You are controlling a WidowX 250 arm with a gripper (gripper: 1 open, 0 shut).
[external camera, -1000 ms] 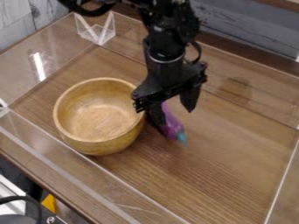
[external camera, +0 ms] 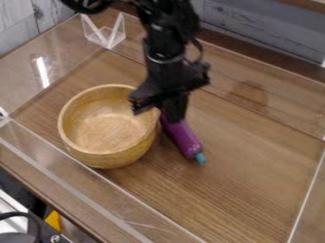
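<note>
A purple object with a teal tip lies on the wooden table just right of a light wooden bowl. My black gripper hangs over the upper end of the purple object, by the bowl's right rim. Its fingertips are blurred, and whether anything is between them is hard to see.
A small clear V-shaped holder stands at the back left. The table is bare to the right and in front. A wall or ledge runs along the back right. A yellow item shows at the lower left edge.
My gripper has moved left and back from above the purple object's middle toward its upper end and the bowl's rim, uncovering more of the purple object.
</note>
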